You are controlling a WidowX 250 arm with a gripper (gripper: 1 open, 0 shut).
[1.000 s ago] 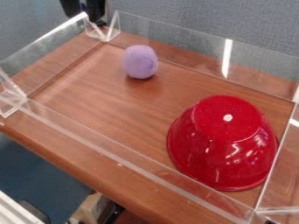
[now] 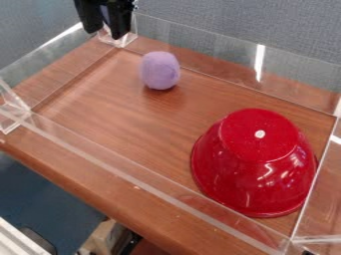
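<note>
A lavender ball (image 2: 159,70) rests on the wooden surface toward the back of a clear-walled enclosure. A shiny red bowl (image 2: 253,164) lies upside down at the front right. My black gripper (image 2: 107,20) hangs at the top left edge of the view, above the back-left corner and apart from both objects. It is cut off and dark, so whether it is open or shut is unclear.
Clear plastic walls (image 2: 94,157) bound the wooden floor (image 2: 140,125) on all sides. The middle and left of the floor are bare. Grey padded wall stands behind.
My gripper has shifted slightly to the right at the top of the view. The ball and bowl have not moved.
</note>
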